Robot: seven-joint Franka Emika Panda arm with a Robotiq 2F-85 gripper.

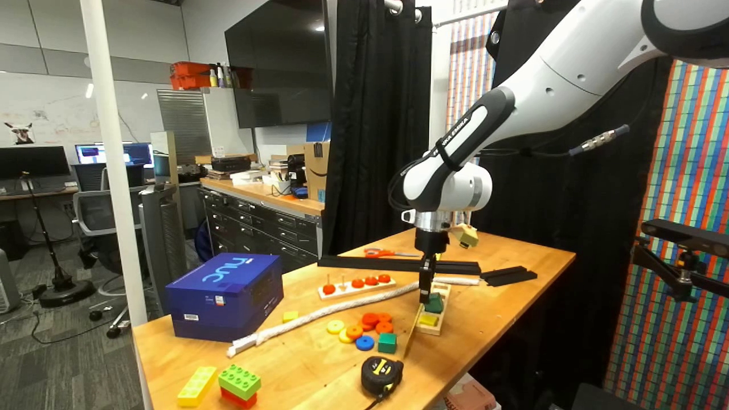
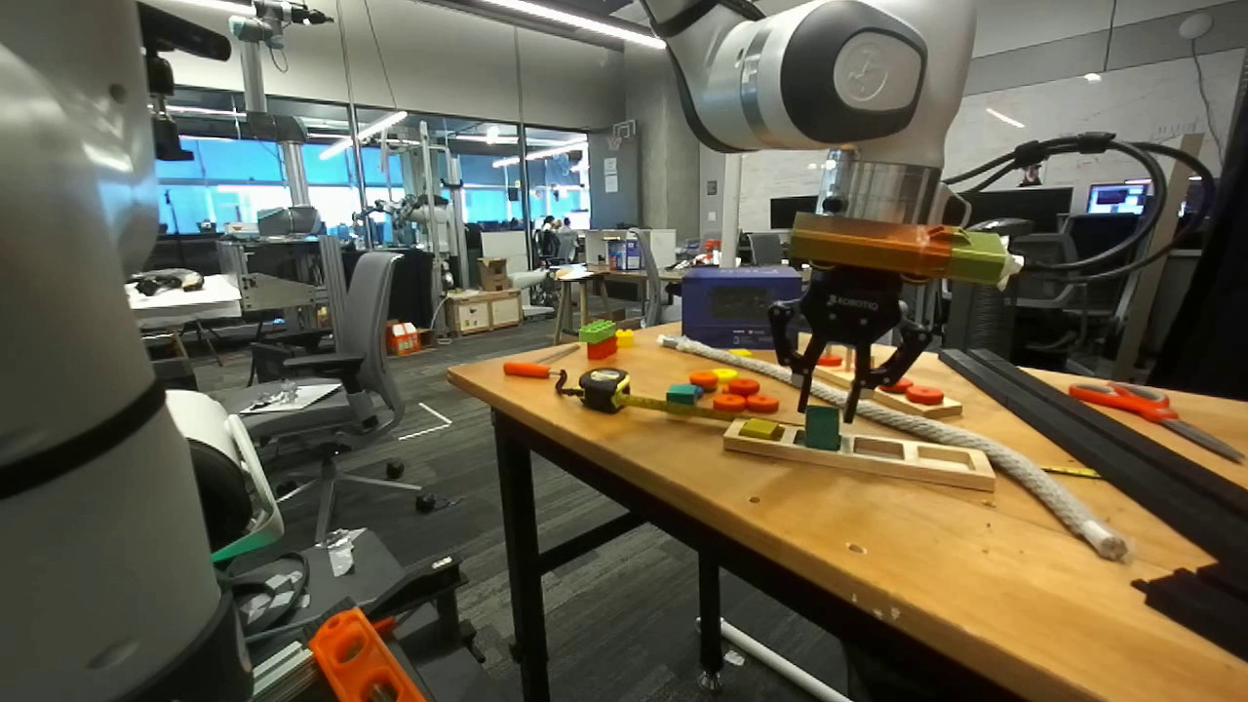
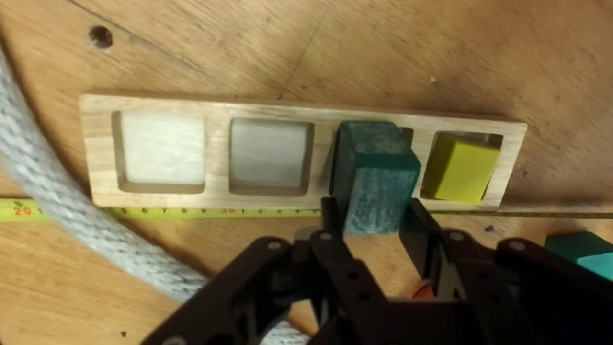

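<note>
A wooden tray [image 3: 216, 155] with square recesses in a row lies on the table. A green block [image 3: 377, 172] stands at the third recess from the left in the wrist view, rising well above the rim; a dark sliver of recess shows beside it. How deep its base sits is hidden. A yellow block [image 3: 465, 168] occupies the end recess, slightly askew. My gripper points down with its fingers on either side of the green block; in exterior view 2 the gripper [image 2: 828, 411] is just above and behind it. Whether both fingers press on it is unclear.
A yellow tape blade [image 3: 172, 212] runs along the tray from the tape measure [image 1: 381, 375]. Grey rope [image 3: 80, 207] passes close by. A second green block [image 1: 386, 343] and several coloured rings [image 1: 371, 319] lie near the tray. Black bars [image 2: 1088, 468] lie beyond the rope.
</note>
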